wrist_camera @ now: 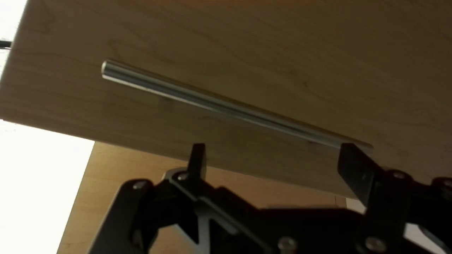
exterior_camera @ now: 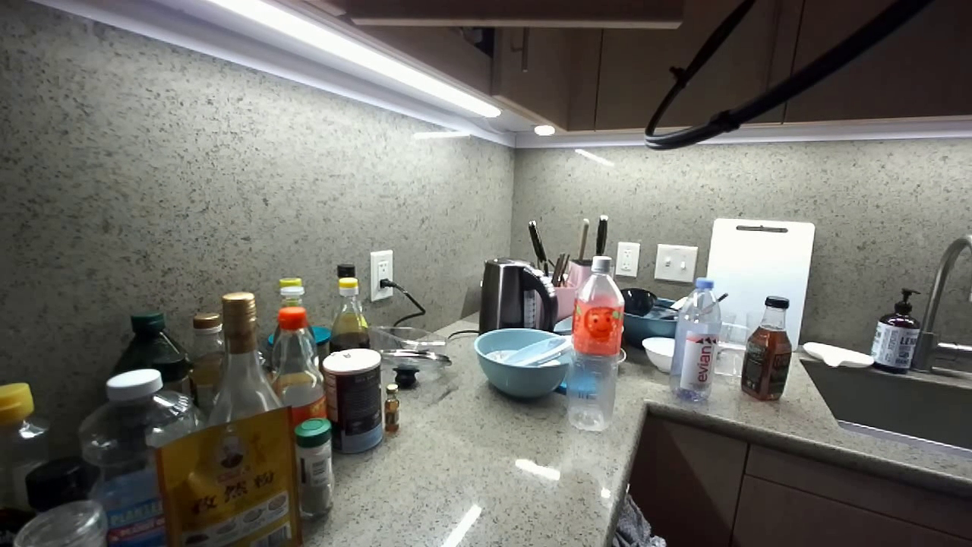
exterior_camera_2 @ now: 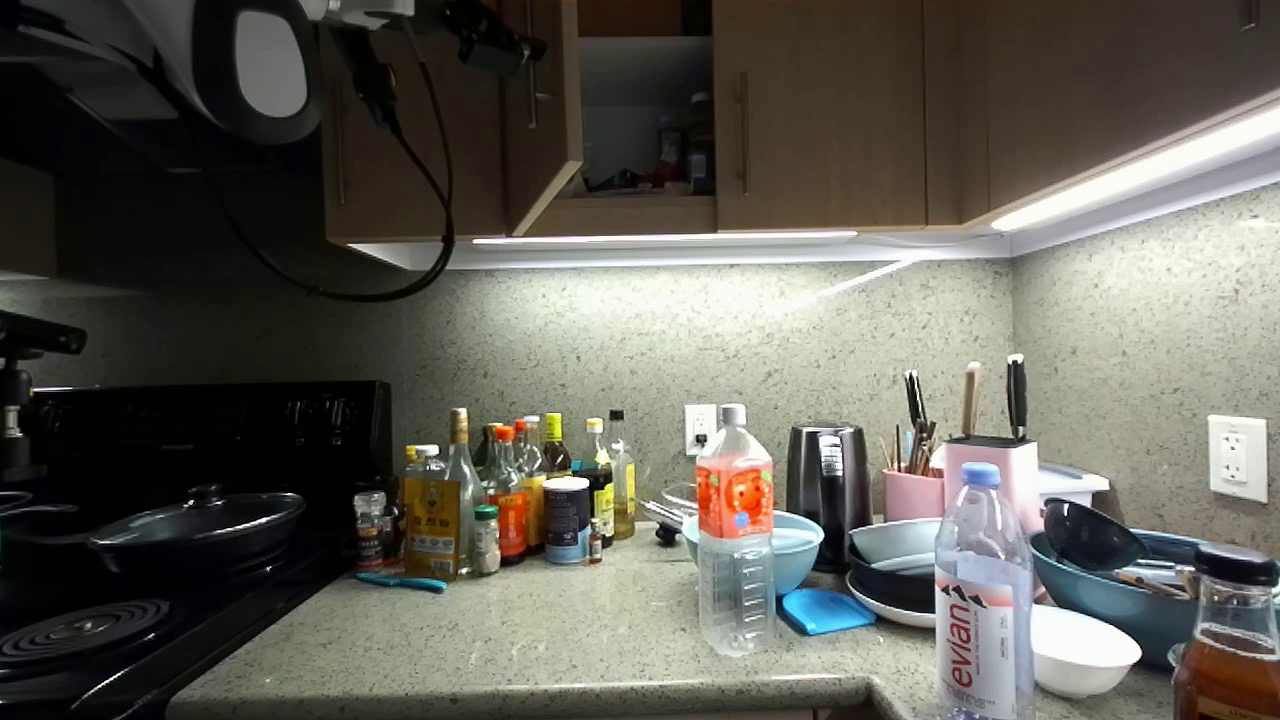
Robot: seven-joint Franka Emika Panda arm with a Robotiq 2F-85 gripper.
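Note:
In the wrist view my gripper stands open, its two black fingers wide apart and nothing between them. Across that view runs a metal bar handle (wrist_camera: pixel 229 107) on a wooden cabinet door (wrist_camera: pixel 254 55). The right fingertip overlaps the handle's right end in the picture; whether they touch I cannot tell. In exterior view 2 the cabinet door (exterior_camera_2: pixel 554 132) stands ajar at the upper left, with shelf items (exterior_camera_2: pixel 678 156) inside the cabinet. Part of my gripper (exterior_camera_2: pixel 528 50) shows dark beside this door's handle. Exterior view 1 shows only a cable of the arm.
Below, the counter (exterior_camera_2: pixel 516 636) holds several sauce bottles (exterior_camera_2: pixel 510 504), a tall red-labelled bottle (exterior_camera_2: pixel 735 528), an evian bottle (exterior_camera_2: pixel 984 600), a kettle (exterior_camera_2: pixel 825 492) and a blue bowl (exterior_camera_2: pixel 792 552). The stove is at left. Bare counter lies in the middle.

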